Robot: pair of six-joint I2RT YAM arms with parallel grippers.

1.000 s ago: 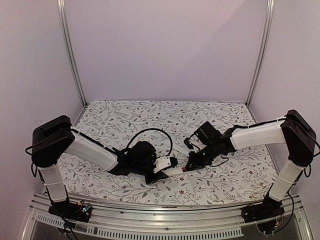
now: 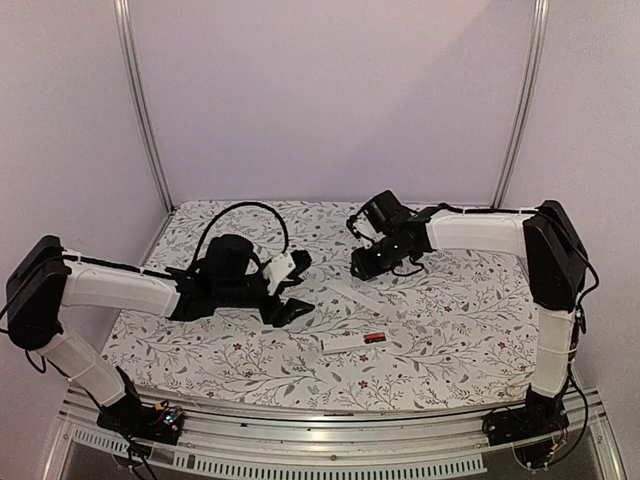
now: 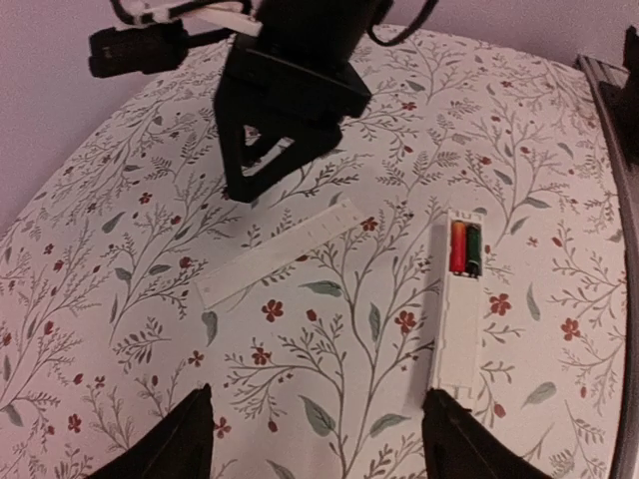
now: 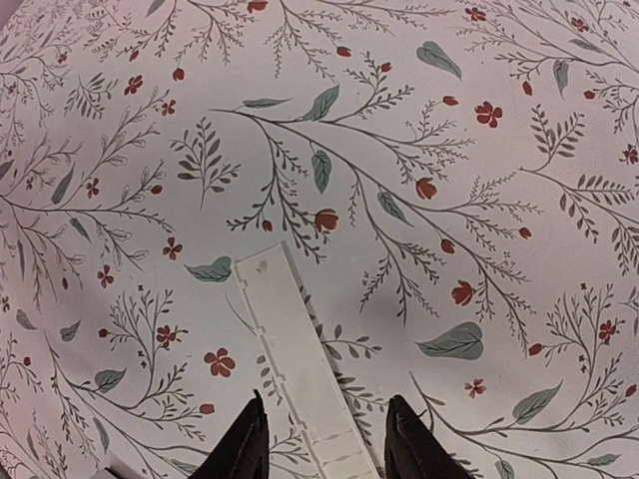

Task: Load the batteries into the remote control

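The white remote control point(image 2: 345, 344) lies on the table near the front centre, with no gripper touching it. In the left wrist view, a red battery point(image 3: 458, 246) and a dark green battery point(image 3: 473, 249) lie side by side in its end slot. Behind it rests a separate long white strip, perhaps a cover; I see it close in the right wrist view point(image 4: 305, 359). My left gripper is open and empty, up and left of the remote. Above and behind the strip, my right gripper is open with nothing between its fingers.
A flower-patterned cloth point(image 2: 460, 340) covers the table, and its front right and left parts are clear. A metal rail point(image 2: 330, 425) runs along the front edge. Pale panels point(image 2: 330, 100) close off the back and sides.
My left gripper has let go of the remote's left end and drawn back up and left. The right gripper has left the battery end and moved back toward the far side.
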